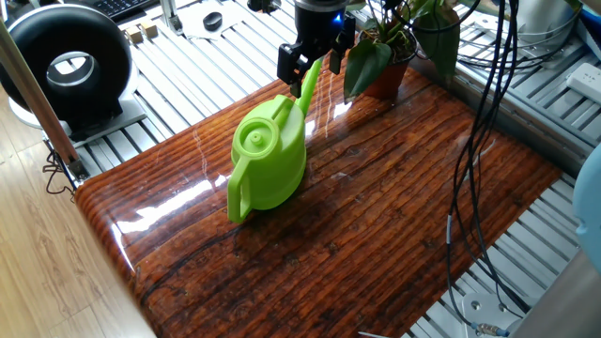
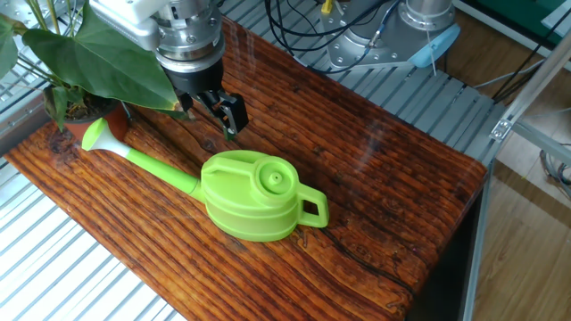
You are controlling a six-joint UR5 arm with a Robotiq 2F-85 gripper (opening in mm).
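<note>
A bright green watering can (image 1: 274,167) stands upright on the glossy brown wooden board (image 1: 376,216). In the second exterior view the can (image 2: 252,209) has its handle toward the right, and its long spout (image 2: 161,169) reaches left to a pale sprinkler head beside the potted plant. My black gripper (image 1: 315,81) hangs above the board near the spout, its two fingers spread apart. From the other side, the gripper (image 2: 211,125) appears over the board between plant and can, apart from the can's body. Nothing shows between the fingers.
The leafy plant in a brown pot (image 1: 385,81) stands close by the gripper, its leaves spreading near the arm. Black cables (image 1: 479,141) hang over the board's right side in the first view. Much of the board in front of the can is bare.
</note>
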